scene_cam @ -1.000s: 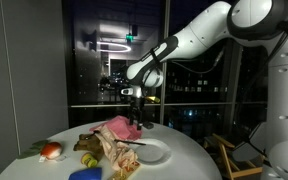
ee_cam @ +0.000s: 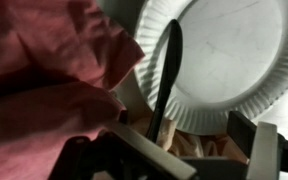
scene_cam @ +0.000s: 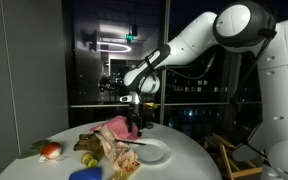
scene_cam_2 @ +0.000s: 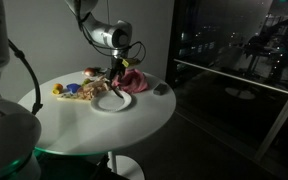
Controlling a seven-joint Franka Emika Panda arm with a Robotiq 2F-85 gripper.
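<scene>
My gripper is open above the table, pointing down, with its fingers at the lower edge of the wrist view. A dark, slim utensil (ee_cam: 171, 62) lies with one end over the white plate (ee_cam: 235, 50). Its lower part runs down close to my left finger; whether they touch cannot be told. Reddish-pink cloth (ee_cam: 49, 55) fills the left of the wrist view. In exterior view 1, the gripper (scene_cam: 135, 128) has come down behind the plate (scene_cam: 154, 153), beside the pink cloth (scene_cam: 116, 125).
Beige cloth (scene_cam: 119, 155) lies left of the plate, near brownish items (scene_cam: 87, 145) and a blue object (scene_cam: 86, 174). A red round object (scene_cam: 52, 155) is farther left. The table (scene_cam_2: 149, 120) is clear on the side away from these things.
Over the last second my gripper has moved down and slightly left towards the table, beside the pink cloth. The objects on the table look unmoved.
</scene>
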